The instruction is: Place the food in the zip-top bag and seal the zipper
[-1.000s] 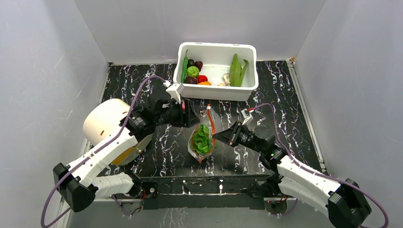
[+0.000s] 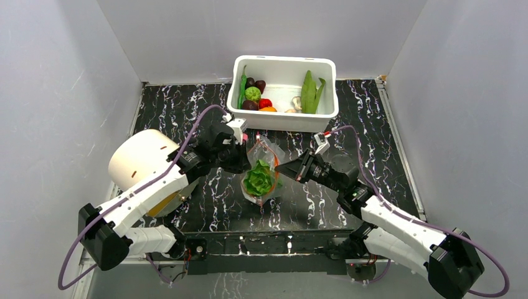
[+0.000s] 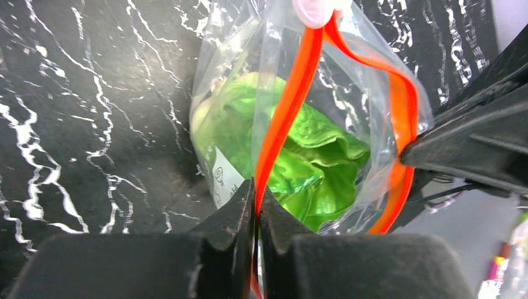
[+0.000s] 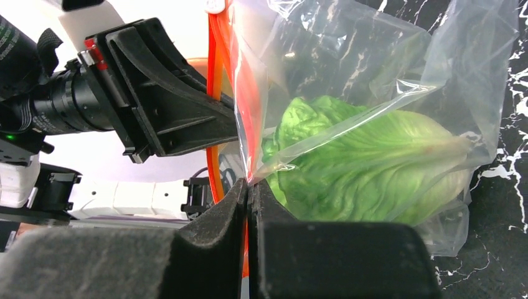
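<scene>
A clear zip top bag (image 2: 271,149) with an orange zipper strip (image 3: 292,106) stands open-mouthed on the counter between both arms. Green leafy lettuce (image 2: 259,179) lies inside it. My left gripper is shut on one side of the bag's mouth, the orange strip running between its fingertips. On the opposite side, my right gripper is shut on the bag's edge, clear film and orange strip running down into its fingers. A pale pink slider (image 3: 312,9) sits at the strip's far end in the left wrist view.
A white bin (image 2: 283,121) with several vegetables stands behind the bag. At the left, partly behind the left arm, is a cream-coloured rounded object (image 2: 140,156). The dark marbled counter (image 2: 218,202) is bare in front and at far right.
My left gripper has come down slightly leftward and toward the front, and now has the bag's left edge. The mouth is spread wider, and the bag has shifted a little left.
</scene>
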